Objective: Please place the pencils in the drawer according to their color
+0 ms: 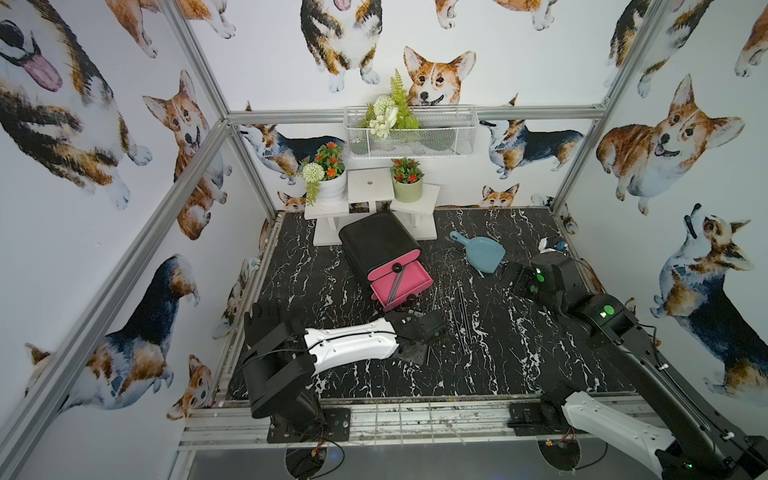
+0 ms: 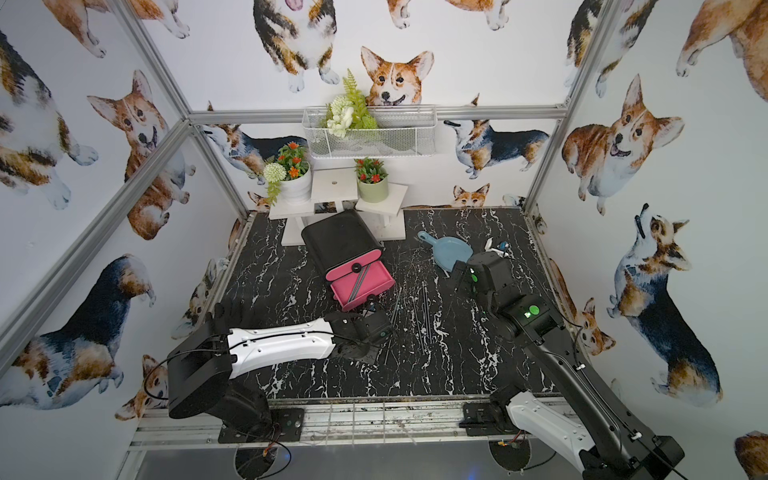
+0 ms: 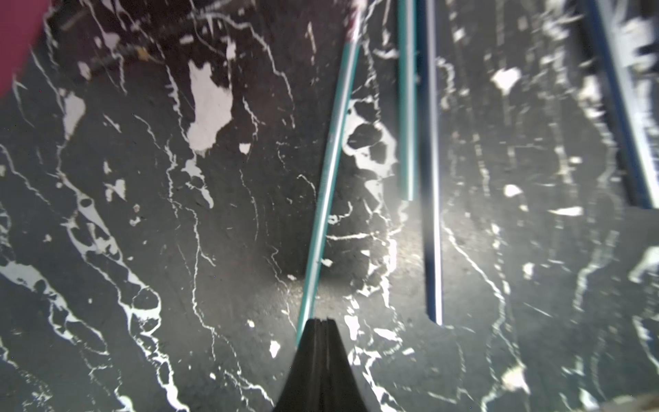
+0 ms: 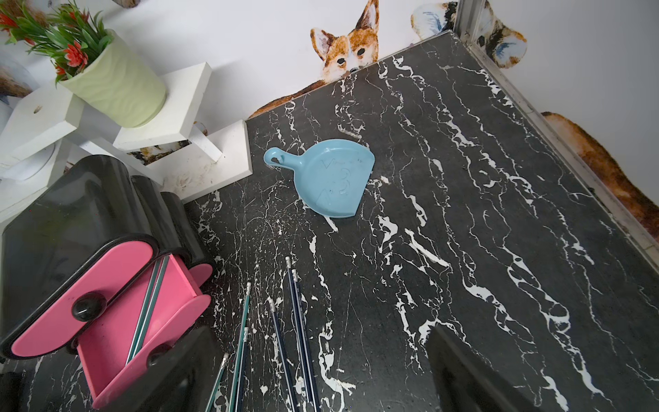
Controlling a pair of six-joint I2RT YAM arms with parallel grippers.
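The black box (image 4: 82,206) has its pink drawer (image 4: 180,292) pulled out, and green pencils (image 4: 147,309) lie inside it. On the marble table, a green pencil (image 3: 329,178) runs toward my left gripper, which is shut; its tips overlap the pencil's near end, with nothing visible between them. Just right of it lie another green pencil (image 3: 407,103) and a dark blue pencil (image 3: 431,206), side by side. Farther right are more dark pencils (image 4: 300,329). My right gripper is open and empty, held above the table's right side.
Beyond the pencils lies a blue dustpan (image 4: 336,175). Behind the box stands a white stand (image 1: 370,185) with potted flowers (image 1: 408,180). The right part of the table (image 4: 466,226) is mostly clear.
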